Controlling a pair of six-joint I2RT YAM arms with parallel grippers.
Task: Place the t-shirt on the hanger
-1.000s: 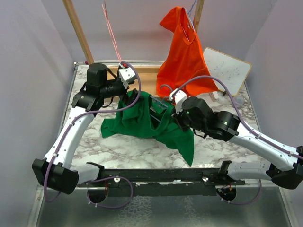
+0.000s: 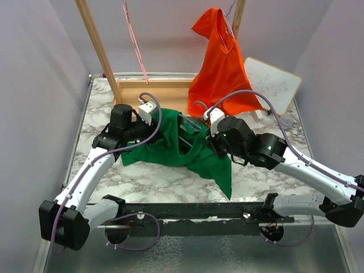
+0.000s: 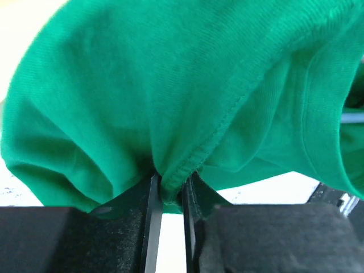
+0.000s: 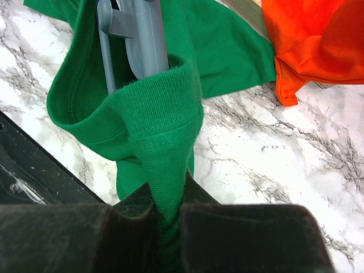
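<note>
The green t shirt (image 2: 170,151) lies bunched on the table around a grey-blue hanger (image 4: 142,45), whose hook shows above it in the top view. My left gripper is down at the shirt's left side, its fingers close around a seamed fold of green cloth; whether they grip it is hard to tell. My right gripper is shut on the green t shirt at a ribbed edge, beside the hanger, which sits inside the shirt's opening.
An orange shirt (image 2: 219,62) hangs at the back right, with a whiteboard (image 2: 273,82) behind it. Wooden posts and a pink hanger (image 2: 136,45) are at the back left. Bare marble table shows at both sides.
My left arm has moved down toward the front-left, lower onto the green t shirt's left part. The right arm and the shirt are nearly unchanged.
</note>
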